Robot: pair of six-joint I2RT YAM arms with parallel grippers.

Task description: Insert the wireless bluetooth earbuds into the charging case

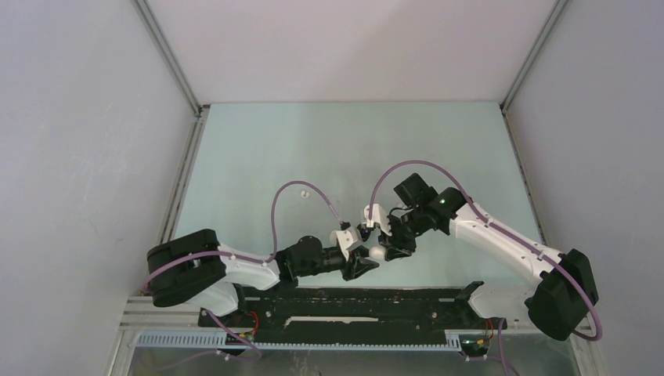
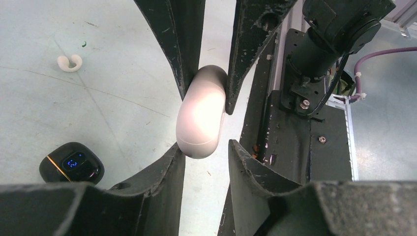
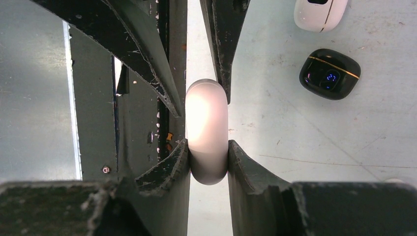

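Observation:
A white, rounded pill-shaped case (image 3: 206, 132), seemingly the charging case, is held in the air by my right gripper, its fingers pressed to both sides. A seam crosses the case (image 2: 199, 115) near its end in the left wrist view. My left gripper is part open in front of that end, one fingertip close to its edge and a gap on the other side; touch is unclear. From above, both grippers meet over the front of the table. A small white curved piece, probably an earbud (image 2: 70, 63), lies on the table.
On the table rest a black case (image 3: 330, 74) with a lit display and another white case (image 3: 320, 14) with a dark window. The dark front rail (image 1: 344, 313) runs below the arms. The back of the table is clear.

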